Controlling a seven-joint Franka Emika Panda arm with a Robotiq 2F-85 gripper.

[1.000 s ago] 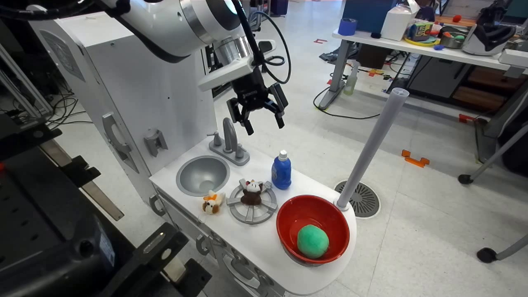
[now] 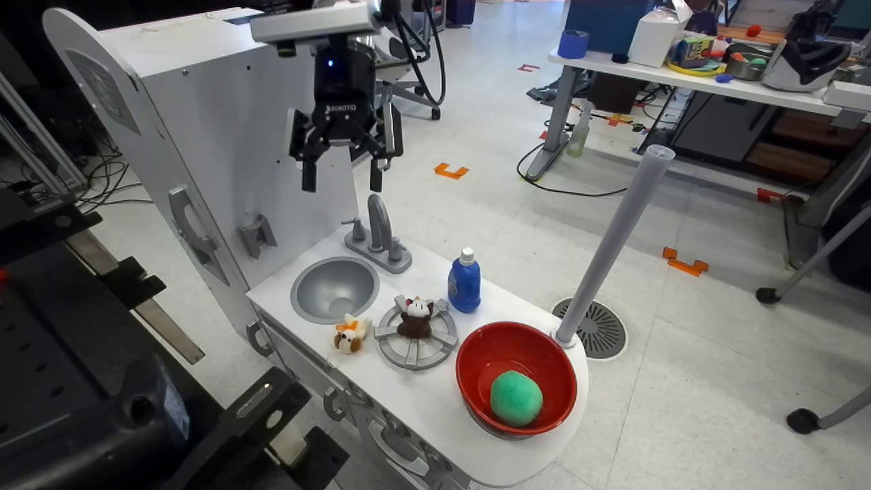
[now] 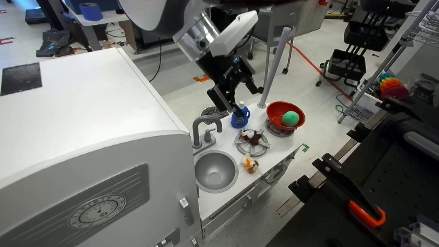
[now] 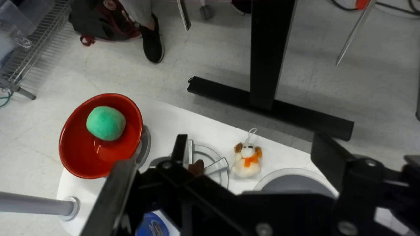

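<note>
My gripper [image 2: 343, 181] hangs open and empty, high above the back of the toy kitchen's faucet. A red bowl [image 2: 475, 359] with a green ball [image 2: 516, 399] in it rests at the counter's rounded end. On the grey burner ring lies a brown and white plush toy [image 2: 414, 320], mostly hidden behind my fingers in the wrist view. A small plush dog [image 4: 246, 160] with an orange scarf lies between that ring and the sink. The blue bottle [image 2: 465, 282] stands upright behind the burner.
The grey sink [image 2: 335, 290] is empty, with the faucet [image 2: 380, 233] rising behind it. A tall grey post [image 2: 614, 241] stands by the bowl. The white cabinet [image 3: 92, 107] closes off the sink's side.
My arm has swung toward the white cabinet and up, and the gripper now points more straight down. It stays open. Toys, bottle and bowl have not moved.
</note>
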